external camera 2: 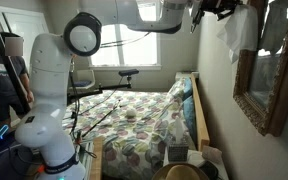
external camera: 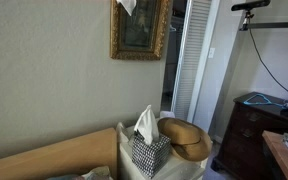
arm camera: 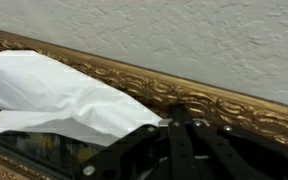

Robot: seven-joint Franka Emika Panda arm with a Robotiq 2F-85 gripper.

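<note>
A white tissue [external camera 2: 242, 38] hangs high up beside the framed picture, with my gripper [external camera 2: 224, 10] shut on it. In the wrist view the tissue [arm camera: 69, 95] spreads out to the left from my gripper, in front of the gilt frame. Black gripper parts cover where the tissue meets the fingers. Exterior view 1 catches only the tissue's lower tip [external camera: 127, 5] at the top edge. Far below stands a patterned tissue box [external camera: 150, 155] with another white tissue [external camera: 147, 124] sticking up from its top.
The picture frame [external camera: 139, 30] is on the wall close to the raised tissue. A brown hat [external camera: 187, 140] lies beside the box. A wooden headboard [external camera: 54, 160] and a dark dresser [external camera: 246, 140] stand nearby.
</note>
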